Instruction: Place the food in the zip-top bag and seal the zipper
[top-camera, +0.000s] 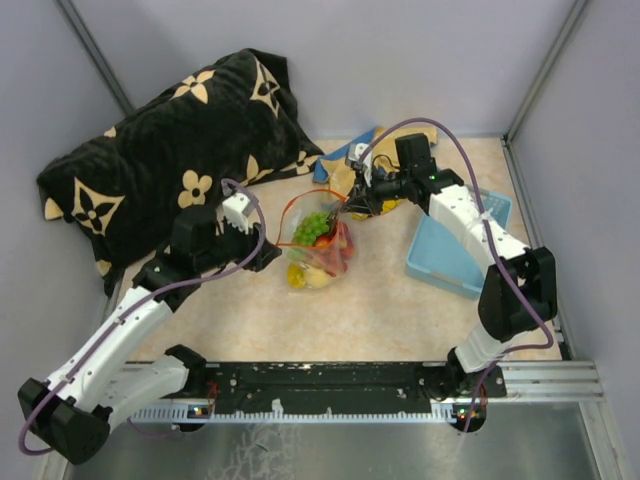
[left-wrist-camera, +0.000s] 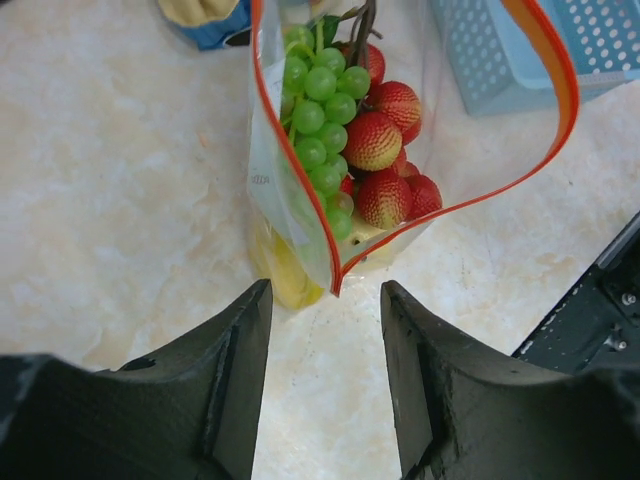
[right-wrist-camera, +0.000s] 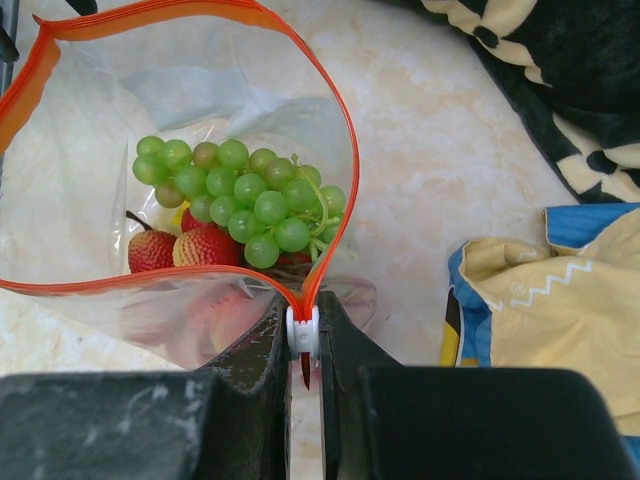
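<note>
The clear zip top bag (top-camera: 330, 262) stands on the table with its orange-edged mouth wide open. Inside it lie green grapes (right-wrist-camera: 235, 190), red strawberries (left-wrist-camera: 385, 150) and a yellow fruit (left-wrist-camera: 290, 275) low down. My right gripper is shut on the white zipper slider (right-wrist-camera: 302, 335) at one corner of the orange zipper. My left gripper is open at the opposite corner of the mouth. In the left wrist view that orange corner (left-wrist-camera: 337, 270) appears just beyond and between its fingertips, not clamped.
A light-blue basket (top-camera: 445, 255) stands to the right. Behind the bag lies a tan and blue cloth (top-camera: 345, 165), and a dark flowered blanket (top-camera: 170, 140) fills the back left. The front of the table is clear.
</note>
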